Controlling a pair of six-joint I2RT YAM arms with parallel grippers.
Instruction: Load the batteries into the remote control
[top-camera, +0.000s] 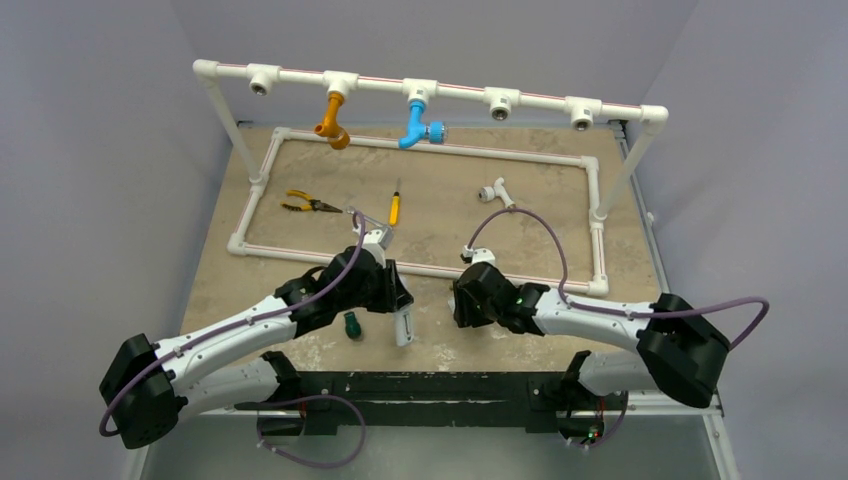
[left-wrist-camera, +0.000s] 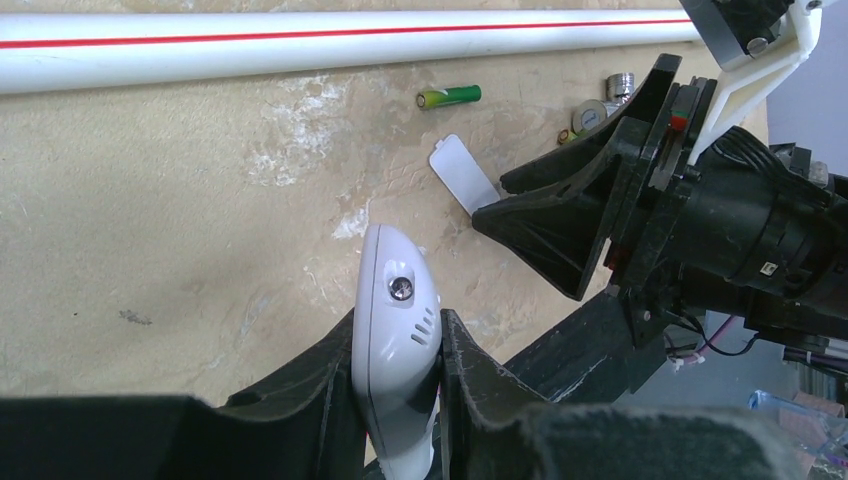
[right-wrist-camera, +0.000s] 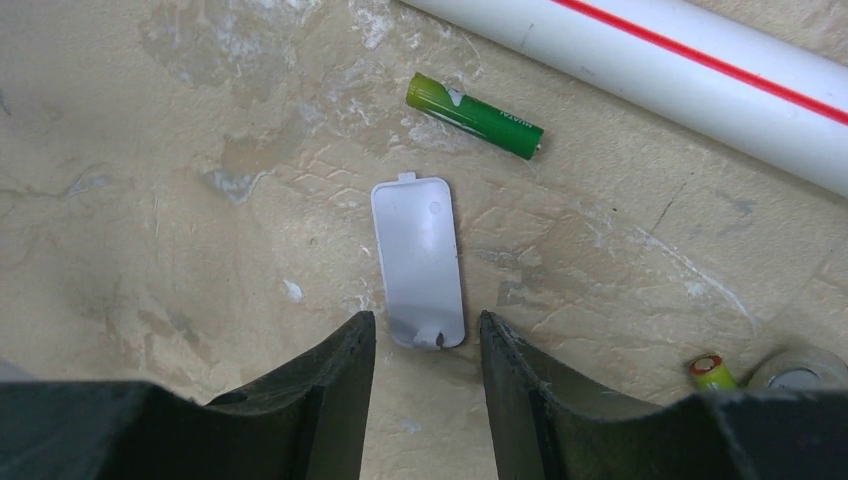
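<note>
In the left wrist view my left gripper is shut on the white remote control (left-wrist-camera: 398, 360), held upright, also seen in the top view (top-camera: 404, 322). In the right wrist view the remote's white battery cover (right-wrist-camera: 418, 260) lies on the board, with a green battery (right-wrist-camera: 474, 116) beside it and part of another battery (right-wrist-camera: 714, 376) at the lower right. My right gripper is part open, its fingertips either side of the cover's lower end, nothing clearly held between them.
A white pipe (right-wrist-camera: 680, 60) runs beyond the batteries. A round metal gauge (left-wrist-camera: 590, 116) lies near the second battery. A green screwdriver (top-camera: 353, 325), pliers (top-camera: 311, 203) and a yellow screwdriver (top-camera: 395, 208) also lie on the board.
</note>
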